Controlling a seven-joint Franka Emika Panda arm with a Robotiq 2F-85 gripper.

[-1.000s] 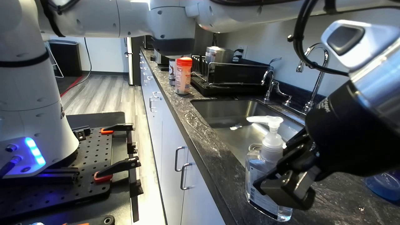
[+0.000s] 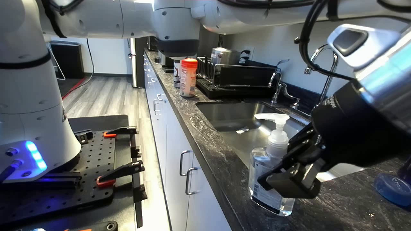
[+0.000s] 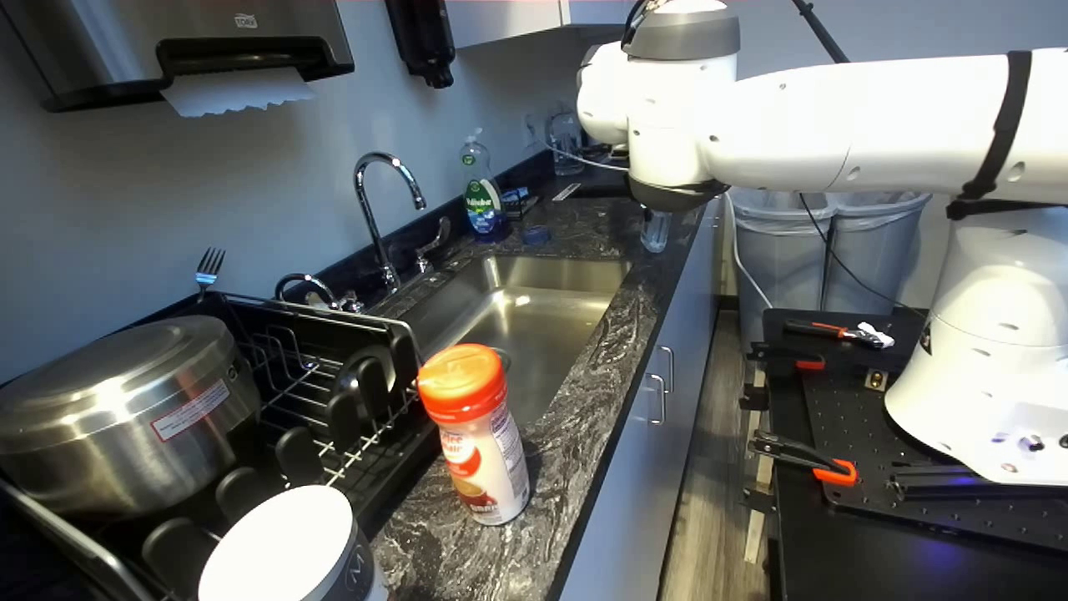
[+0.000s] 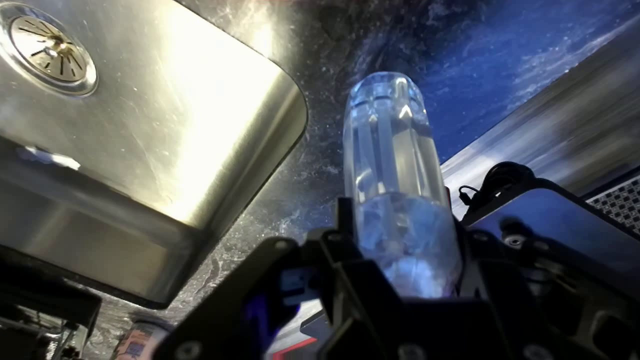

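Note:
A clear pump bottle [image 2: 258, 173] with a white pump top [image 2: 278, 132] stands roughly upright at the counter's sink side in exterior view 1. My gripper [image 2: 278, 177] is shut on its body from the right, below the pump. The clear lower body [image 4: 393, 162] of the bottle fills the middle of the wrist view, between the dark fingers. In exterior view 2 only part of the bottle [image 3: 656, 230] shows below the arm, and the gripper is hidden there. Whether its base touches the counter is hard to tell.
The steel sink [image 2: 231, 109] lies beside the bottle, with faucets behind. Farther along are a dish rack [image 2: 246, 75] and a red-lidded canister [image 2: 188, 79]. A blue dish soap bottle [image 3: 482, 190] stands near the wall. The counter's front strip [image 3: 601, 371] is largely clear.
In exterior view 1 the bottle and my gripper have shifted slightly up and left together. The grip on the bottle looks the same.

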